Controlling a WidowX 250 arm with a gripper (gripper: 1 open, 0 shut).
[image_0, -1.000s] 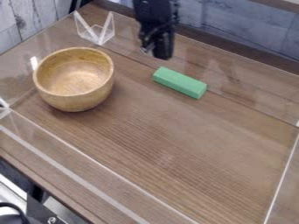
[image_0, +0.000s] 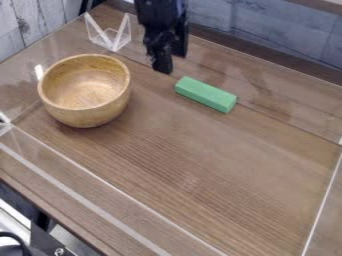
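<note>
My gripper (image_0: 162, 58) hangs at the top middle of the camera view, dark and partly blurred, just behind and between a wooden bowl (image_0: 83, 100) on the left and a green rectangular block (image_0: 206, 94) on the right. I cannot tell whether its fingers are open or shut, or if anything is between them. The bowl looks empty. The block lies flat on the wooden table (image_0: 201, 180).
A clear plastic object (image_0: 110, 30) stands at the back left, near the table's edge. The front and right of the table are clear. A dark object sits at the lower left corner, off the tabletop.
My gripper has moved left. The bowl and block have not moved.
</note>
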